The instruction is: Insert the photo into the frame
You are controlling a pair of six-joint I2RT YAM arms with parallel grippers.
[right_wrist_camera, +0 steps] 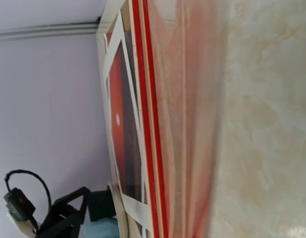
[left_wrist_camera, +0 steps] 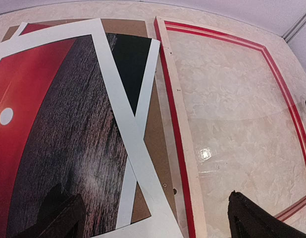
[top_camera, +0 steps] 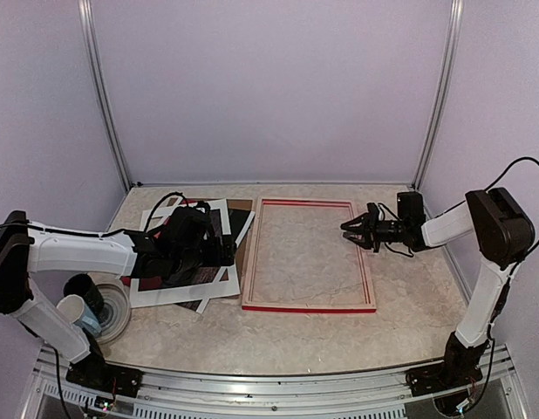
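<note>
The frame (top_camera: 371, 292), pale wood with red edging, lies flat in the middle of the table, the tabletop showing through its opening. Left of it rests a red and dark photo (left_wrist_camera: 69, 124) with a white border, on top of other sheets. Over the photo's right part hangs my left gripper, its fingers wide apart and empty. At the frame's right side my right gripper (top_camera: 344, 233) stands open, fingertips parted above the frame. In the right wrist view its fingers do not show; a blurred pinkish band of the frame (right_wrist_camera: 153, 124) fills the middle.
Under the photo lie a white-edged dark sheet (left_wrist_camera: 128, 193) and a brown board (left_wrist_camera: 155, 134). A dark cup (top_camera: 84, 292), a light blue mug (top_camera: 76, 312) and a round dish (top_camera: 119, 319) crowd the left side. Clear table lies in front of the frame.
</note>
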